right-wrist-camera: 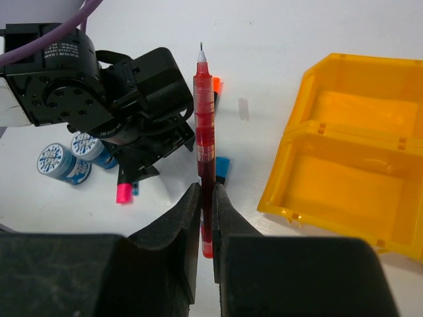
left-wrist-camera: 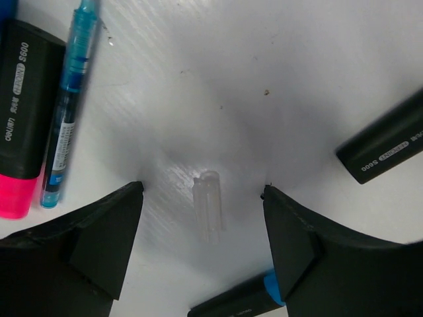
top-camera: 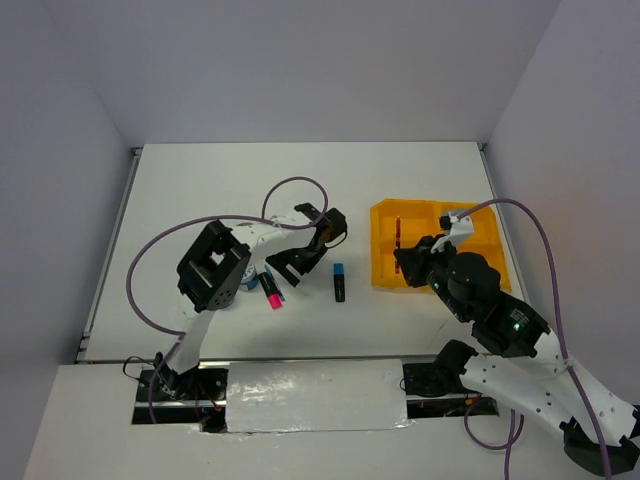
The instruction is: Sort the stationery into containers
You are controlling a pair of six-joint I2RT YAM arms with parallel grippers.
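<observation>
My right gripper is shut on a red pen, held upright beside the yellow divided container. My left gripper is open low over the table, with only bare surface and a small translucent strip between its fingers. In the left wrist view, a black-and-pink highlighter and a blue pen lie at left, a black highlighter at right, and a blue-capped black one at the bottom. An orange-tipped item is partly hidden behind the red pen.
Two blue jars stand left of the pens, partly under the left arm in the top view. The table's back and front-right areas are clear.
</observation>
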